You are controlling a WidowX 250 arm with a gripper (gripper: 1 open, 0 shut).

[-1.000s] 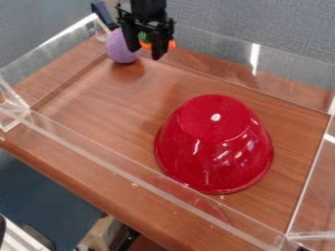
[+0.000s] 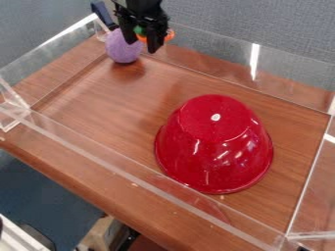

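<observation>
My black gripper (image 2: 147,35) hangs at the top centre of the camera view, low over the back left corner of the wooden surface. A purple round object (image 2: 123,49) lies just left of its fingers, and small green and orange bits (image 2: 169,35) show behind and beside them. I cannot tell whether anything is between the fingers. A large upturned red bowl (image 2: 214,145) sits on the right half of the surface.
Clear low walls (image 2: 256,64) edge the wooden surface (image 2: 98,113), whose middle and left are bare. A dark blue handle-like shape stands at the back left corner. The floor shows at the lower left.
The gripper has shifted very slightly over the last second. The purple object and the red bowl lie as before.
</observation>
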